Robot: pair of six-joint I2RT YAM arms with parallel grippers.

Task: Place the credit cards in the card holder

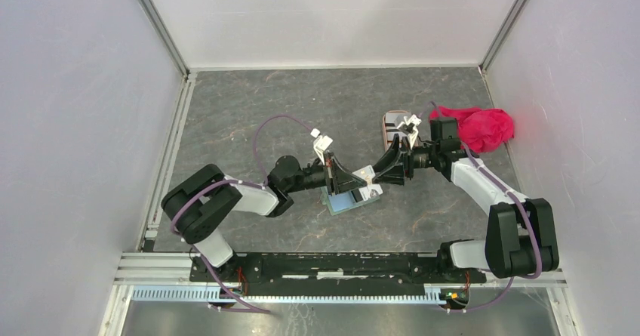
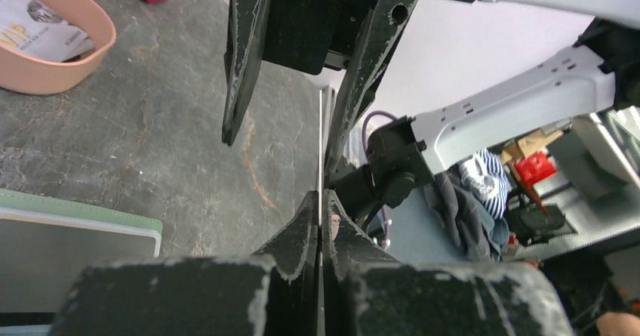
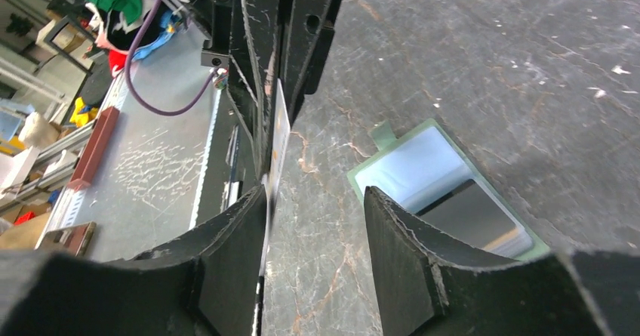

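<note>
A white card (image 1: 367, 174) is held between the two arms, over the card holder. In the left wrist view the card (image 2: 323, 136) shows edge-on, its lower end pinched by my left gripper, which is shut on it. My right gripper (image 1: 376, 175) stands open, its fingers spread to either side of the card. The card (image 3: 278, 151) runs close along one finger in the right wrist view; whether they touch I cannot tell. The green-edged card holder (image 3: 430, 158) lies open on the table below, with a light pocket and a dark one.
A pink box (image 2: 90, 45) holding several cards stands behind my right gripper. A crumpled red cloth (image 1: 484, 128) lies at the right wall. The table's left and back areas (image 1: 302, 102) are clear.
</note>
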